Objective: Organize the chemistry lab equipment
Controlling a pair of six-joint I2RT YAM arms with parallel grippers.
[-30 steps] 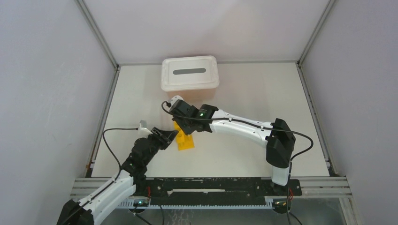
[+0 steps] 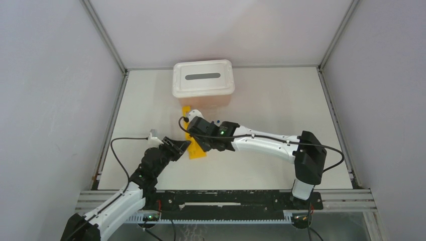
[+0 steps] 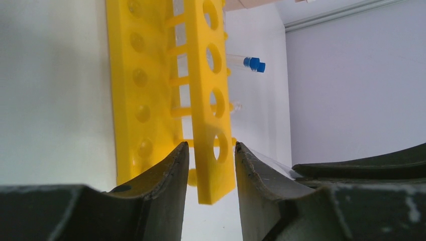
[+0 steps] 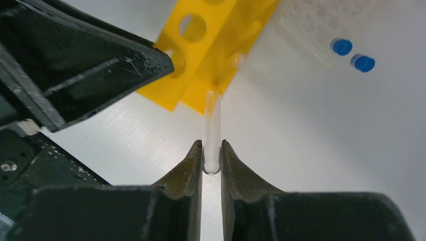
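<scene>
A yellow test-tube rack (image 2: 197,150) lies on the table below the white-lidded box, partly hidden by my right arm. In the left wrist view, my left gripper stands open, its fingers on either side of the near end of the rack's holed bar (image 3: 203,130). My right gripper is shut on a clear test tube (image 4: 213,118), whose rounded end lies between the fingertips. The tube's far end overlaps the rack's edge in that view; whether they touch I cannot tell. From above, my right arm hides the tube.
A clear box with a white lid (image 2: 203,90) stands at the back. Beside the rack is a clear holed holder (image 4: 309,30), with two blue caps (image 4: 362,63) near it. Bare table lies at the right and far left.
My right arm has shifted rightward and slightly toward the front, uncovering the rack's far part. The rack's near end sits marginally farther left and back. The left arm looks unmoved.
</scene>
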